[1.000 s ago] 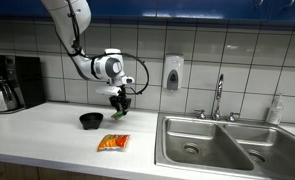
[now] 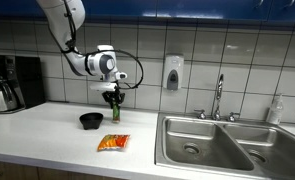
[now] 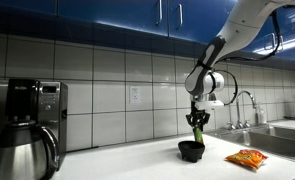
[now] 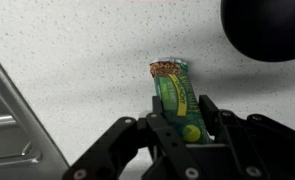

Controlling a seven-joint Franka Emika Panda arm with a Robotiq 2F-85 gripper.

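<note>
A green packet or bar-like item with an orange-brown end (image 4: 177, 92) lies between the fingers of my gripper in the wrist view, and the gripper is shut on it. From the first exterior view, the green item (image 2: 116, 114) hangs upright below the gripper (image 2: 114, 102), close to the counter; whether it touches the surface I cannot tell. A black bowl (image 2: 91, 120) sits on the counter just left of it. In the second exterior view, the green item (image 3: 198, 134) shows behind the bowl (image 3: 191, 151).
An orange packet (image 2: 114, 143) lies flat nearer the counter's front. The double sink (image 2: 202, 145) with its faucet (image 2: 218, 98) is to the right, and a coffee maker (image 2: 4, 95) stands far left. White counter (image 2: 37, 135) is clear at left.
My gripper has shifted left, nearer the bowl, with the green item in it. The green item now shows more upright and longer below the fingers. Bowl and orange packet have stayed put.
</note>
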